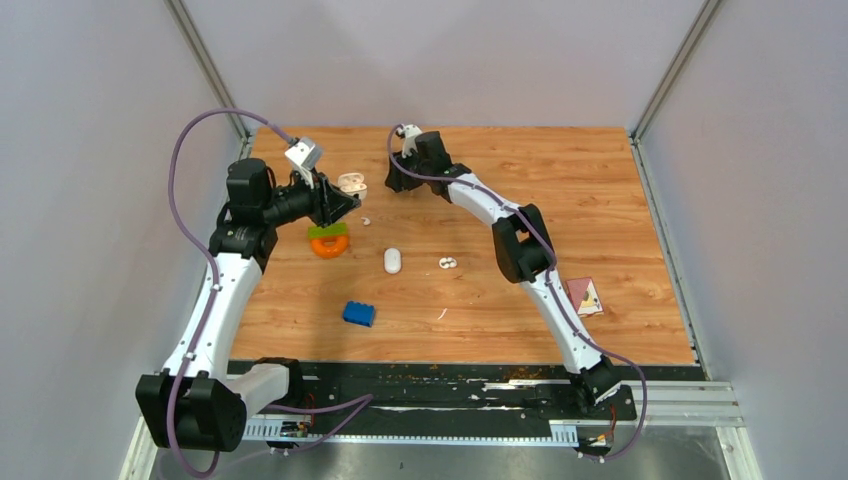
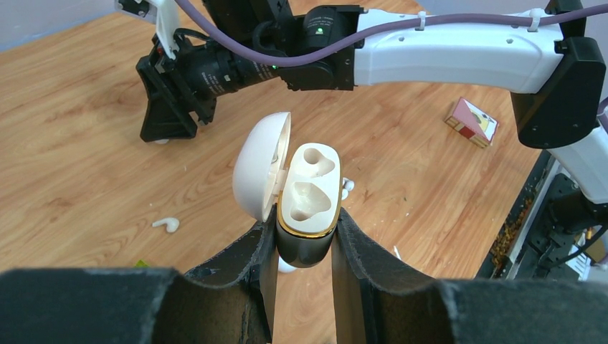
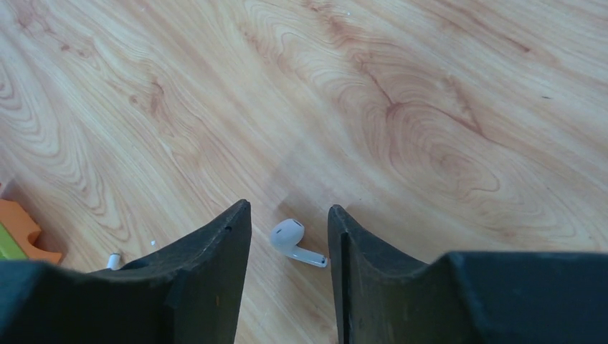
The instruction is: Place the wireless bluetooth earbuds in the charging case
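My left gripper is shut on the open charging case [image 2: 310,190], lid up and two empty earbud slots showing, held above the table in the left wrist view. My right gripper is low at the back middle, part open, with a white earbud [image 3: 288,233] lying between or just beneath its fingertips. Another earbud [image 2: 166,223] lies on the wood near the left arm, also small in the top view [image 1: 366,221].
An orange and green toy [image 1: 328,245], a white oval object [image 1: 392,260], small white pieces [image 1: 447,262], a blue brick [image 1: 358,312] and a card box [image 1: 584,298] lie on the table [image 1: 500,320]. The front middle is fairly clear.
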